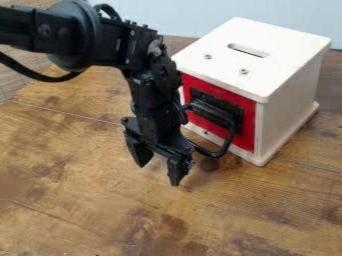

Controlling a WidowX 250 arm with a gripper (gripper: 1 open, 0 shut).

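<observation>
My black gripper (158,158) hangs low over the wooden floor, fingers pointing down and apart, with nothing visible between them. It sits just in front and to the left of a white wooden box (294,110) that has a slot and two screws on top. The box's red front panel (202,124) carries a black fitting with a looping black handle, partly hidden behind my arm.
Bare wooden floor (94,210) fills the front and left. A pale wall (160,12) runs along the back, behind the box.
</observation>
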